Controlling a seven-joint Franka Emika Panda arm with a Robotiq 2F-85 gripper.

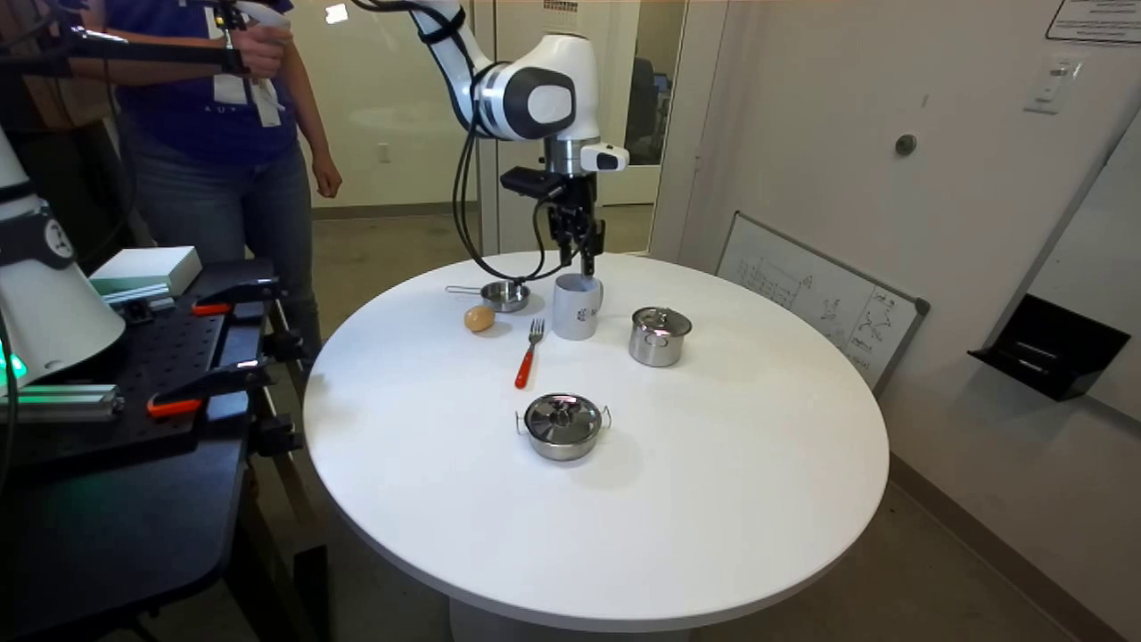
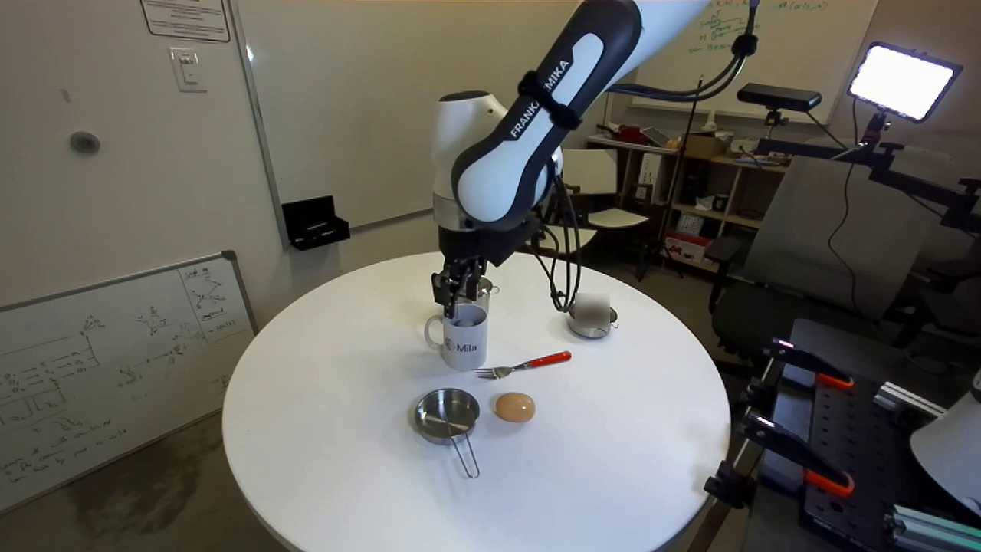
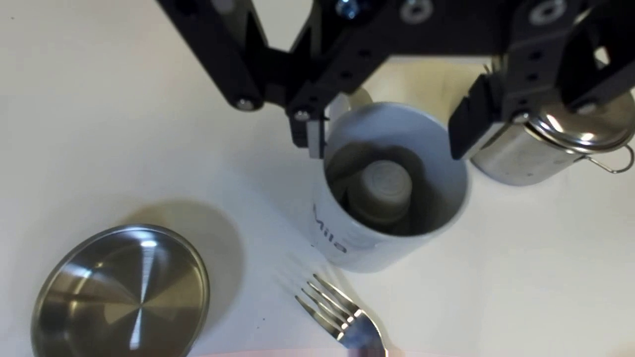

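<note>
A white mug with a "Mila" print stands upright on the round table. Seen from above, a pale, round-topped object sits inside the mug; what it is I cannot tell. My gripper hangs just over the mug's rim, pointing down. Its fingers are spread apart, one towards each side of the mouth, with no object held between them. In the first exterior view the gripper is right above the mug; whether a finger touches the rim is unclear.
Near the mug lie a red-handled fork, a brown egg and a small steel pan. A lidded steel pot stands close by; another lidded pot is further off. The table's front is clear.
</note>
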